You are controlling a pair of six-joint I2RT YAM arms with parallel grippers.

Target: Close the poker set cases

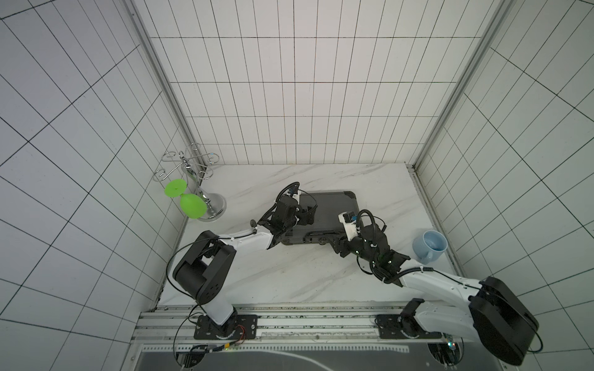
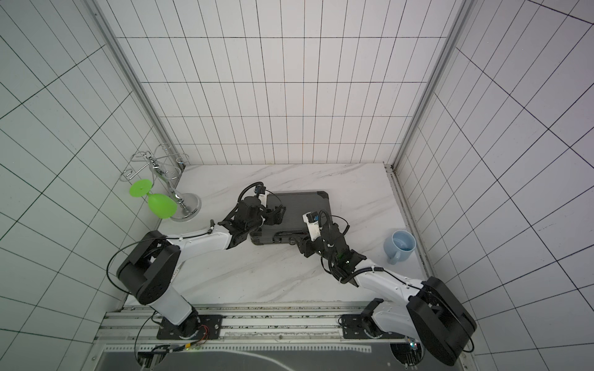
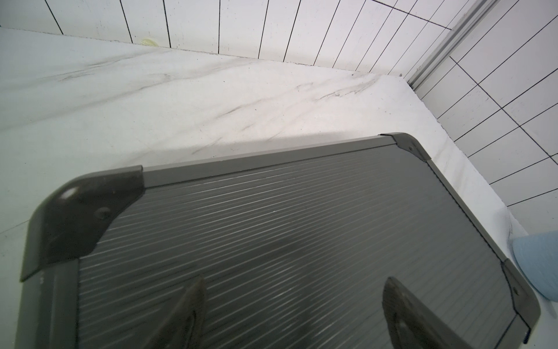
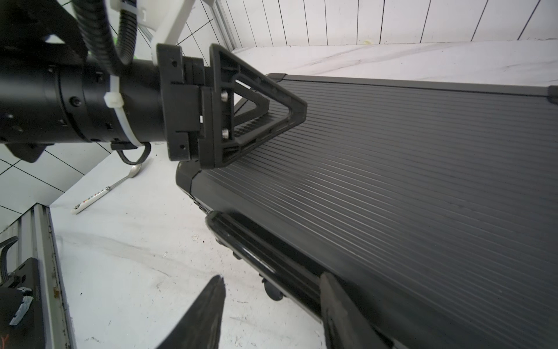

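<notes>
The dark grey poker case (image 1: pixel 337 207) lies flat on the marble counter with its ribbed lid (image 4: pixel 377 157) up. Along its front side runs a black handle (image 4: pixel 261 256), with a small latch (image 4: pixel 273 289) below it. Over the left part of the lid stands my left gripper, its fingers spread and only the lid showing beyond them. At the front edge, near the handle's right end, my right gripper is open, with a finger (image 4: pixel 340 308) close to the handle. Whether that finger touches the handle cannot be told.
A light blue mug (image 1: pixel 429 246) stands at the right. At the left is a metal rack (image 1: pixel 213 207) with a green wine glass (image 1: pixel 193 206). A spoon (image 4: pixel 107 189) lies left of the case. Counter in front of the case is mostly clear.
</notes>
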